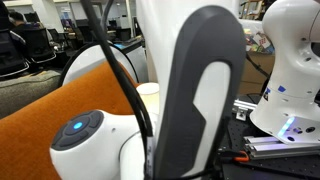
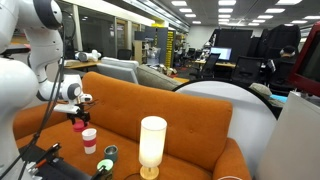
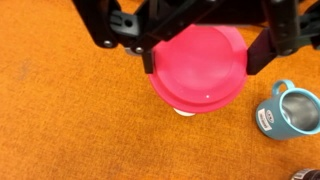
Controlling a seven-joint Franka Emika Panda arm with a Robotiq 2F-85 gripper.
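In the wrist view a round red lid (image 3: pixel 200 65) fills the space between the fingers, with a sliver of white showing below its edge. My gripper is open, one finger at either side of the lid; whether they touch it I cannot tell. In exterior view 2 my gripper (image 2: pixel 79 114) is low over the orange couch, a red piece (image 2: pixel 78 125) just under it. A white cup with red bands (image 2: pixel 89 141) stands close by. A blue-grey mug (image 3: pixel 289 110) lies right of the lid in the wrist view.
A lit white lamp (image 2: pixel 152 144) stands right of the mug (image 2: pixel 111 153). The couch backrest (image 2: pixel 180 110) rises behind these things. Another cylindrical object (image 3: pixel 306 174) shows at the wrist view's lower right. Bare orange fabric (image 3: pixel 70 120) spreads to the left.
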